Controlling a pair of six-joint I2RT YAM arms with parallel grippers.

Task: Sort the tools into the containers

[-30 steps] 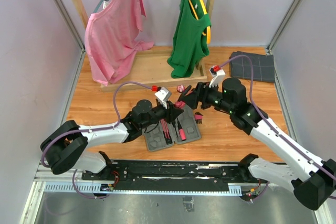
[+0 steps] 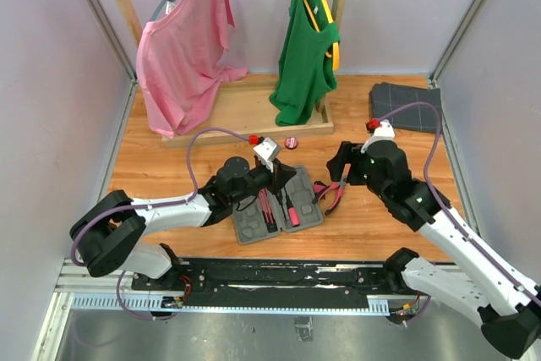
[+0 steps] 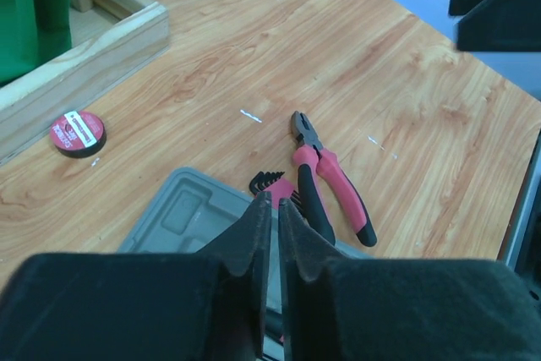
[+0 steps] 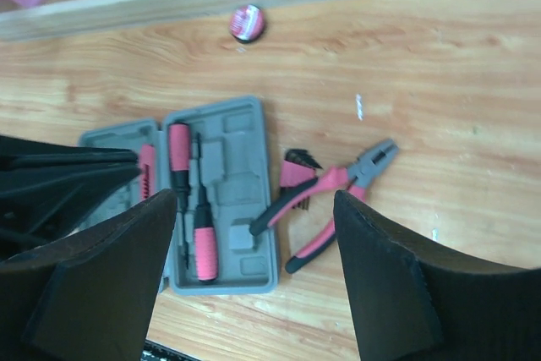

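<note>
Pink-and-black pliers (image 2: 336, 201) lie right of the grey tool case (image 2: 308, 215), partly open, one handle reaching over its right edge. Tucked between case and pliers is a small pink comb-like piece (image 4: 295, 176), partly covered. Inside the case are a pink-handled screwdriver (image 4: 204, 247), another pink-and-black tool (image 4: 179, 151) and more pink tools on the left side. My right gripper is open above the pliers, holding nothing. Over the case, my left gripper has its fingertips narrowly apart, and nothing shows between them.
A pink-and-black tape roll (image 3: 78, 134) sits by the wooden rack's base (image 2: 254, 107), where pink and green garments hang. A folded dark cloth (image 2: 404, 107) lies at the back right. Bare table extends right of the pliers.
The pliers were held near the left gripper above the case; the right gripper carried them right and down, and they now lie free. Above the case, my left gripper had closed its fingers at the pliers without getting hold of them. The left arm has barely moved.
</note>
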